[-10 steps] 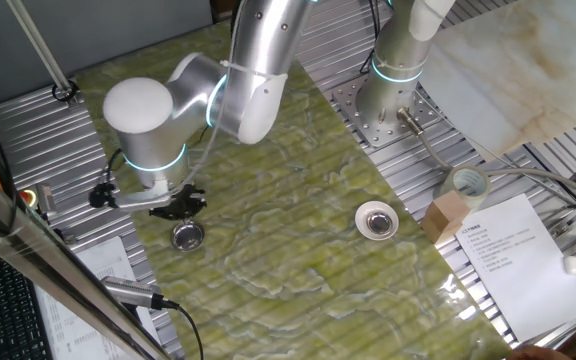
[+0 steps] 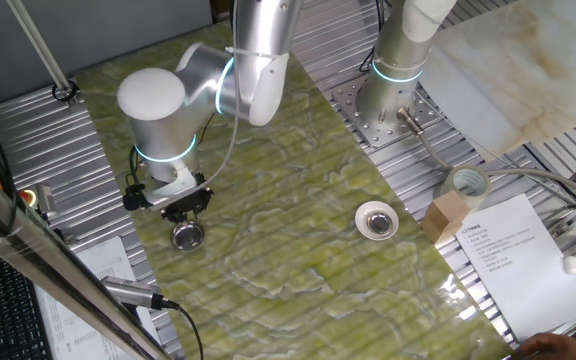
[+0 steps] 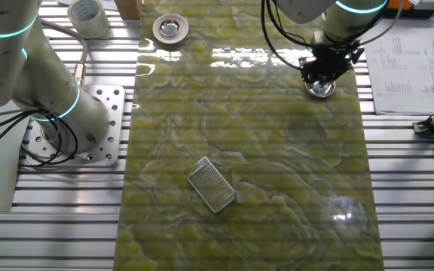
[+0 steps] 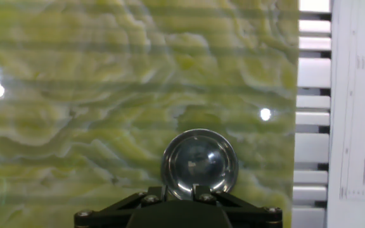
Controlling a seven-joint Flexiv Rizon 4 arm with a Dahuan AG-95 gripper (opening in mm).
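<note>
A small shiny metal bowl point(image 2: 187, 236) sits upright on the green marbled mat near its left edge; the wrist view shows the bowl point(image 4: 198, 163) from above. My gripper is at the bowl's near rim, its two fingertips apart with a gap between them. In exterior view 1 the gripper point(image 2: 185, 214) hangs just behind and over the bowl's edge. Whether the fingers touch the metal cannot be told. Farther right, a white saucer point(image 2: 364, 215) holds another small metal bowl point(image 2: 378, 222).
A flat metal grater point(image 3: 212, 185) lies on the mat, well away from the bowl. My own arm's base point(image 2: 378, 110), a tape roll point(image 2: 465, 183) and a wooden block point(image 2: 445, 217) stand beyond the mat's right edge. Much of the mat's middle is clear.
My arm has moved slightly right and down the view, bringing the gripper closer over the metal bowl, and the wrist has turned. Both bowls and the saucer have stayed put.
</note>
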